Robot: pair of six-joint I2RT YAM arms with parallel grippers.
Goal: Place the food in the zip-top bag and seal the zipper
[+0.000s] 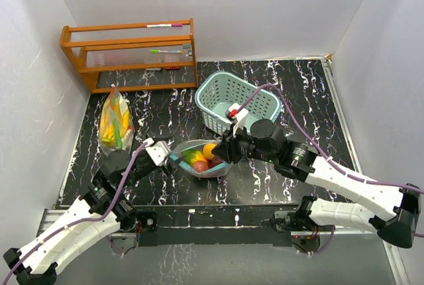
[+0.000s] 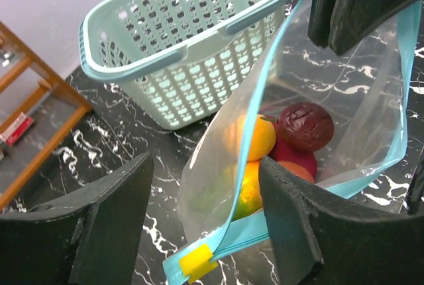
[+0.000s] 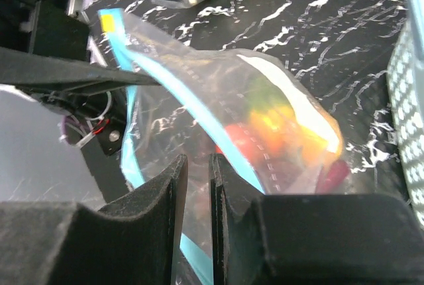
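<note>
The clear zip bag (image 1: 211,171) with blue zipper and yellow tab (image 2: 197,262) holds fruit, including a dark red one (image 2: 305,126), an orange (image 1: 210,150) and a red one (image 1: 199,166). Its mouth gapes in the left wrist view. My left gripper has its fingers apart around the bag's tab end, touching unclear. My right gripper is at the bag's right side, fingertips close together over the zipper edge; whether they pinch film is unclear.
A mint plastic basket (image 1: 217,83) stands behind the bag. A wooden shelf (image 1: 132,88) with pens is at back left, and a second bag (image 1: 112,122) with yellow items lies at the left.
</note>
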